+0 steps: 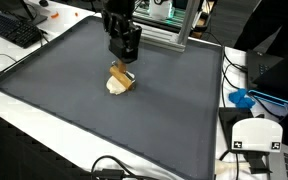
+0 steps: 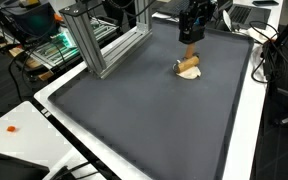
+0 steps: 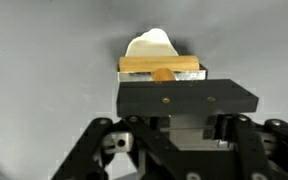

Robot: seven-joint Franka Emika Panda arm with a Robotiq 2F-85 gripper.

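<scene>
A cream, dough-like piece [image 1: 114, 87] lies flat on the dark mat. On top of it rests a light wooden roller [image 1: 123, 78], its cylinder lying crosswise. My gripper [image 1: 122, 59] stands above, pointing down, shut on the roller's upright wooden handle [image 2: 191, 50]. In the wrist view the roller [image 3: 156, 64] crosses the pale piece [image 3: 152, 43], part of which shows beyond it. The black gripper body hides whatever lies on the near side there. Whether the roller presses into the piece cannot be told.
The dark mat [image 1: 169, 115] is largely clear around the piece. A silver-grey metal frame [image 2: 114, 48] stands at the mat's edge. A keyboard [image 1: 14, 30], a blue object [image 1: 241, 99] and a white device [image 1: 256, 134] lie off the mat.
</scene>
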